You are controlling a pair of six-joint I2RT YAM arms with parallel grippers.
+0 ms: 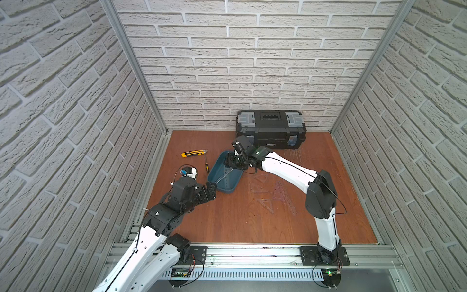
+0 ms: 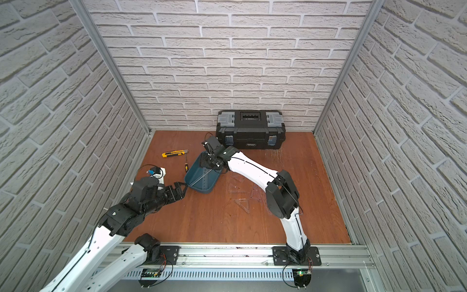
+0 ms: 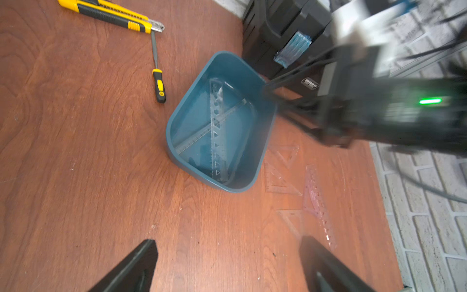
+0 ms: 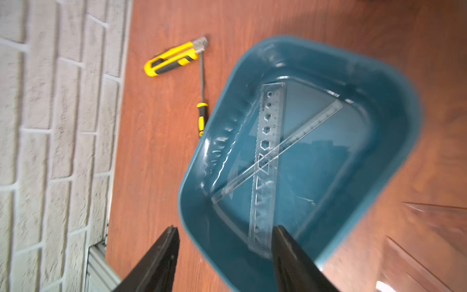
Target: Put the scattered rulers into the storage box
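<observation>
Two clear straight rulers lie crossed on the floor of the blue box (image 3: 180, 109): a wide ruler (image 4: 265, 189) with cut-out holes and a narrow ruler (image 4: 306, 127). Open and empty, my right gripper hovers over the box. My left gripper (image 1: 210, 191) is also open, beside the box's near left side, nothing between its fingers. On the table to the right of the box lie clear set squares (image 3: 279, 182), another triangle (image 1: 265, 204) and a pinkish ruler (image 3: 316, 199). Their thin outlines are faint from above.
A black toolbox (image 1: 270, 129) stands against the back wall. A yellow utility knife (image 1: 193, 153) and a small screwdriver (image 3: 158, 80) lie left of the box. Thin, faint scratch marks show on the table before the toolbox. The front middle of the table is bare.
</observation>
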